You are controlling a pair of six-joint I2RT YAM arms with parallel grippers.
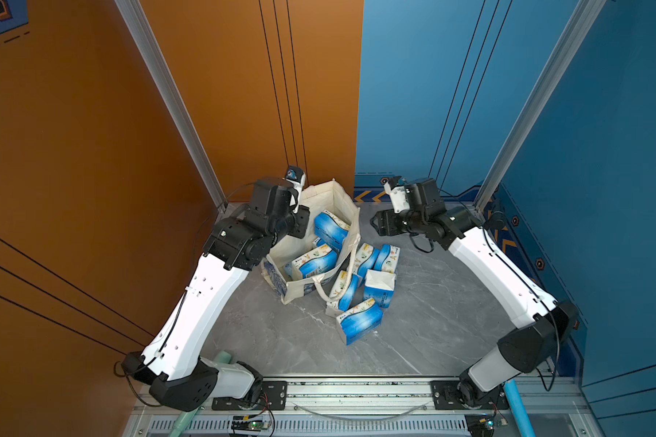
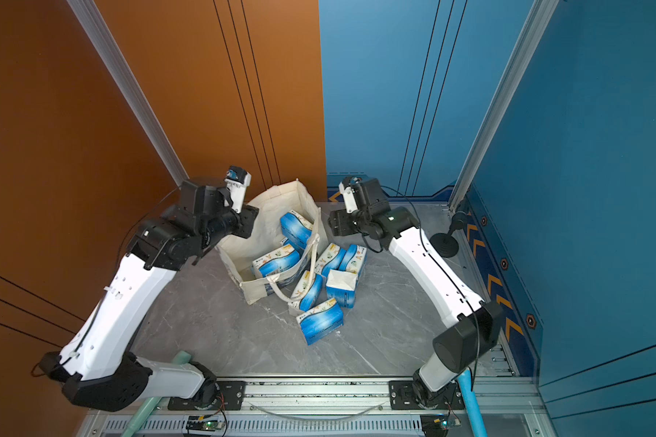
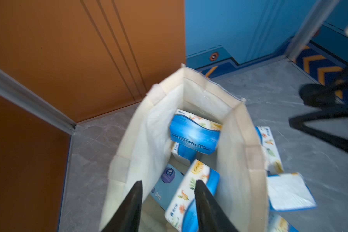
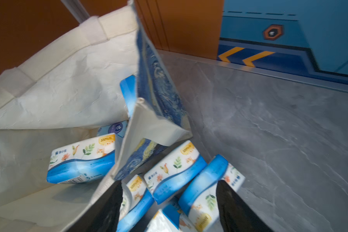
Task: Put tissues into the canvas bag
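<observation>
The cream canvas bag [image 1: 339,200] stands wide open left of centre. Inside it, the left wrist view shows one blue-and-white tissue pack [image 3: 195,131] toward the back and another pack [image 3: 191,193] nearer, with part of a third between them. My left gripper hovers over the bag's mouth, fingers apart and empty. Right of the bag, my right gripper is raised above the table, its fingers parted with nothing held. Several packs lie outside, among them a front one [image 1: 360,320], a white-topped one [image 1: 380,286] and a floral one [image 4: 176,170].
A bag handle [image 1: 320,290] loops down over the near side, by the loose packs. Bare grey table [image 1: 444,298] extends to the right. A black round-based stand [image 2: 444,244] is at the far right, near the blue wall.
</observation>
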